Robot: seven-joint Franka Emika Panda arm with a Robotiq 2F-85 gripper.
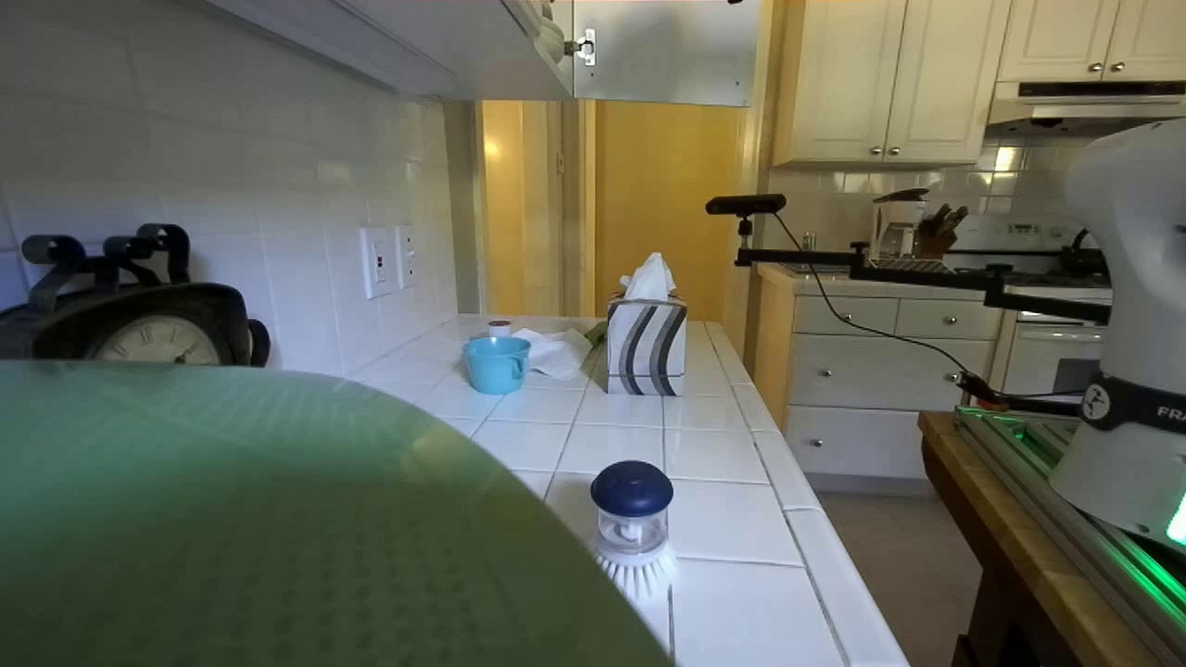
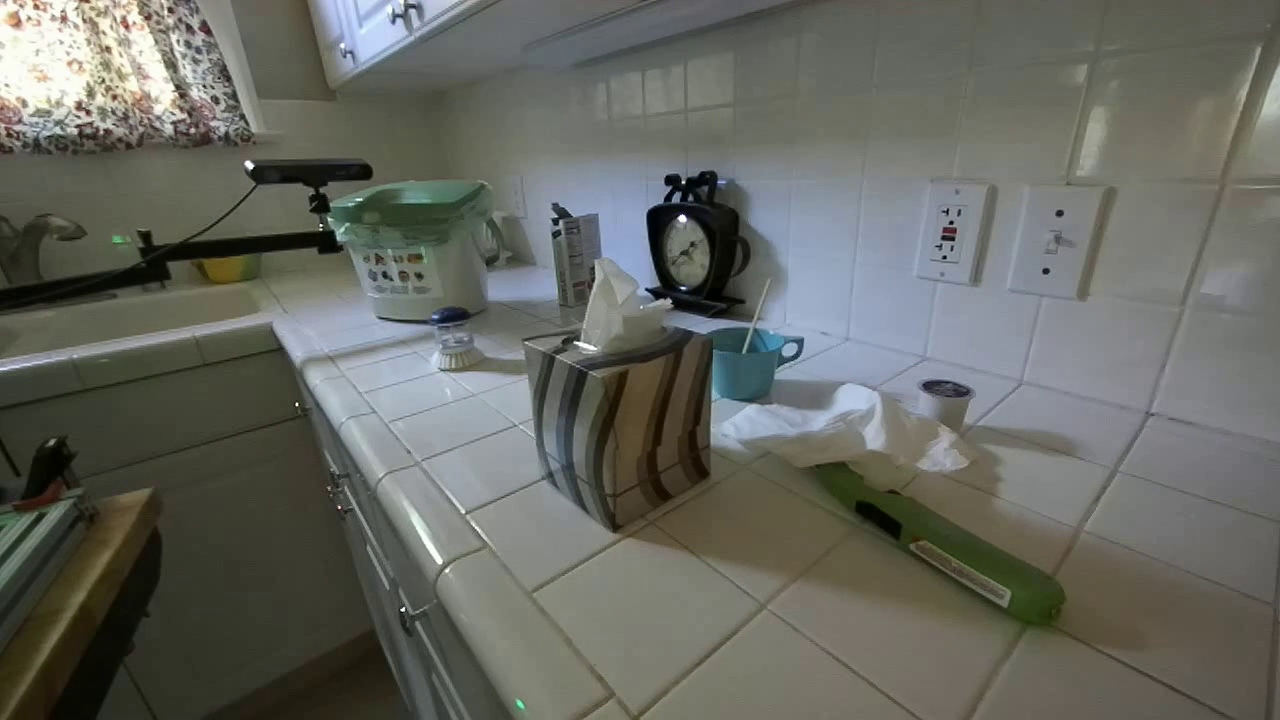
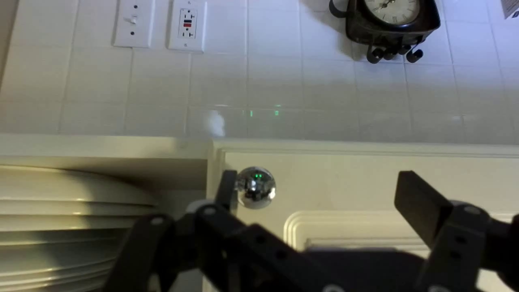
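In the wrist view my gripper stands open in front of a pale cabinet door (image 3: pixel 369 185). The door's round shiny knob (image 3: pixel 256 187) lies between the spread fingers, close beside the left finger (image 3: pixel 226 190). Whether that finger touches it, I cannot tell. Far over on the other side is the right finger (image 3: pixel 421 207), with a wide gap to the knob. Left of the door, a cabinet opening shows stacked pale plates (image 3: pixel 63 219). Exterior view 1 has an open cabinet door (image 1: pixel 667 50) at the top; the gripper is out of sight in both exterior views.
Below the cabinets, the tiled counter (image 2: pixel 684 600) holds a tissue box (image 2: pixel 618 420), a blue cup (image 2: pixel 744 364), a dish brush (image 2: pixel 453 340), a green-handled tool (image 2: pixel 948 552) and a crumpled tissue (image 2: pixel 846 428). A black clock (image 2: pixel 693 252) stands near the wall.
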